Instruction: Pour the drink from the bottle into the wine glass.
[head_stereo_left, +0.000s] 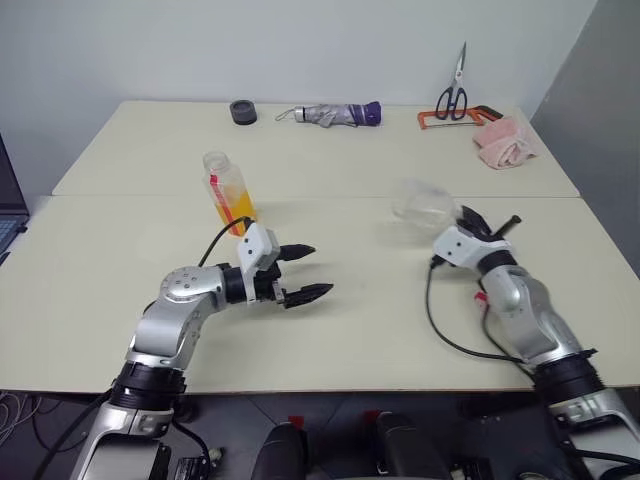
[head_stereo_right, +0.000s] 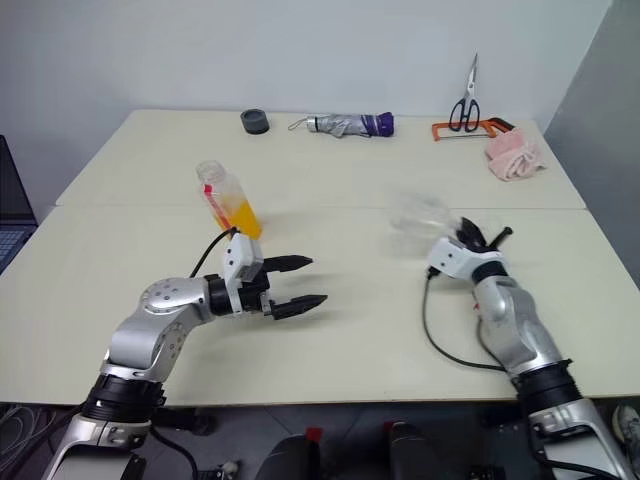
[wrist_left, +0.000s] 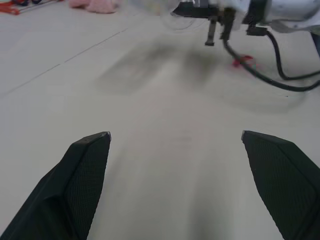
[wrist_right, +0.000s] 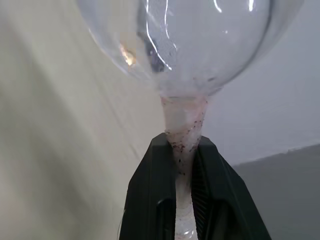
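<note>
A clear wine glass (head_stereo_left: 424, 205) is held near the right of the table, blurred in the head views. In the right wrist view my right gripper is shut on its stem (wrist_right: 185, 125), with the bowl (wrist_right: 185, 45) beyond the fingertips. The bottle (head_stereo_left: 229, 190), clear with orange drink low in it, stands uncapped at the left. Closer to the table's front edge, my left gripper (head_stereo_left: 318, 270) hangs open and empty; its fingers (wrist_left: 80, 185) are wide apart over bare table.
Along the back lie a black tape roll (head_stereo_left: 243, 112), a folded umbrella (head_stereo_left: 340, 114), scissors (head_stereo_left: 454, 95) with an orange-framed saw (head_stereo_left: 450, 119), and a pink cloth (head_stereo_left: 506, 143). A small red object (head_stereo_left: 481, 299) is partly behind the right arm. The table's middle is clear.
</note>
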